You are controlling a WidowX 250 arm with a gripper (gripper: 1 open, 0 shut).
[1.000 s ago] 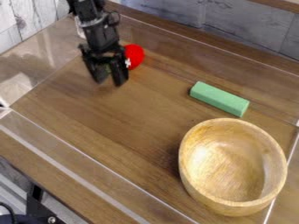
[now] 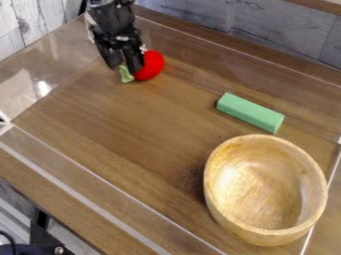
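My gripper (image 2: 116, 52) is at the upper left, fingers pointing down, at the near left side of a round red object (image 2: 150, 65). A small light green item (image 2: 126, 73) shows just under the fingers, against the red one; whether the fingers hold it is unclear. A green block (image 2: 249, 113) lies on the right half of the wooden table, apart from the gripper.
A large wooden bowl (image 2: 264, 189) stands at the lower right, near the table's edge. Grey tiled wall runs along the back. The middle and left of the table are otherwise clear.
Over the last second my gripper has moved back, away from the camera, toward the red object and the small green item. The block and bowl have not moved.
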